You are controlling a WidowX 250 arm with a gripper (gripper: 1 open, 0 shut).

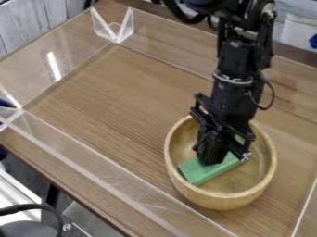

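A black robot arm comes down from the top of the view, and its gripper (pixel 225 145) is low inside a round wooden bowl (pixel 223 196) at the lower right. A green block (pixel 206 170) lies in the bowl directly beneath the gripper, partly covered by it. The fingertips are at the block; whether they are open or shut, or touching it, is hard to make out among the dark parts.
The wooden table (pixel 99 102) is largely clear to the left of the bowl. A small white angular object (pixel 113 28) stands at the back left. Black cables show at the lower left corner.
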